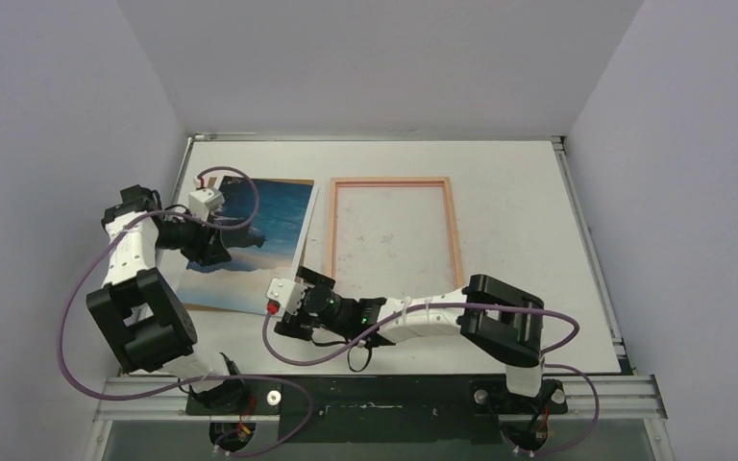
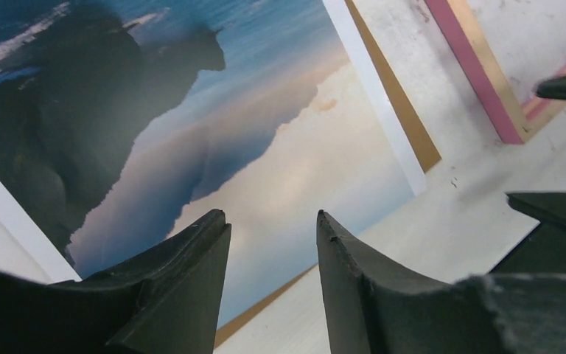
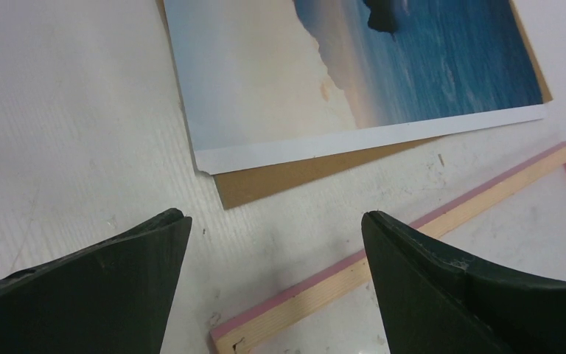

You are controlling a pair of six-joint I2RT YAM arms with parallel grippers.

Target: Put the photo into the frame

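The photo, a sea scene with white edges, lies flat on the table at the left. The empty wooden frame lies to its right, its near side partly hidden by my right arm. Above the photo, my left gripper is open, its fingers apart with nothing held between them. My right gripper stands wide open and empty near the photo's near right corner and the frame's near left corner. Its dark fingers also enter the left wrist view at the right.
A brown board lies under the photo, poking out along its edges at a slight angle. The table is clear right of the frame. Purple hoses loop along both arms.
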